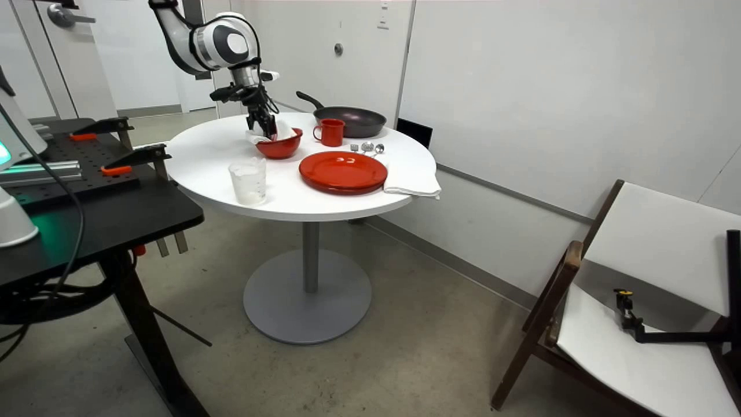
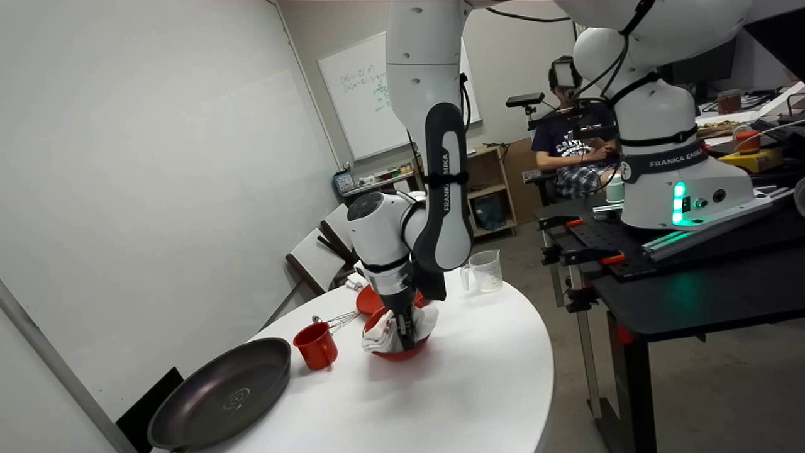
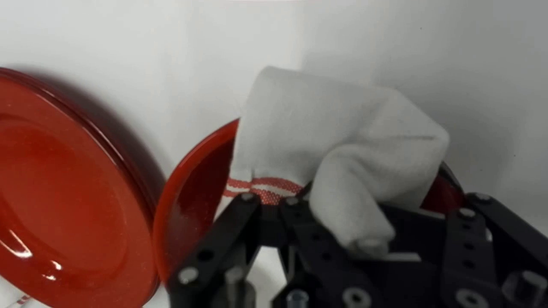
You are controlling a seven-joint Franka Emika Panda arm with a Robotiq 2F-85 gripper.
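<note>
A red bowl (image 1: 279, 148) stands on the round white table, and a white cloth (image 1: 285, 130) is bunched in it and hangs over its rim. Pointing down into the bowl, my gripper (image 1: 267, 131) is shut; cloth lies around its fingers. From the other side, in exterior view 2, the cloth (image 2: 426, 321) shows on both sides of the gripper (image 2: 407, 341). In the wrist view, the cloth (image 3: 308, 123) with red stripes covers much of the bowl (image 3: 164, 220) and hides the fingertips. Whether cloth is pinched between them does not show.
Beside the bowl are stacked red plates (image 1: 344, 170), a red mug (image 1: 333, 132) and a clear measuring cup (image 1: 248, 182). A black pan (image 2: 222, 392) stands past the mug. A folded white napkin (image 1: 411, 179) lies near the table edge. Bare tabletop shows around the bowl.
</note>
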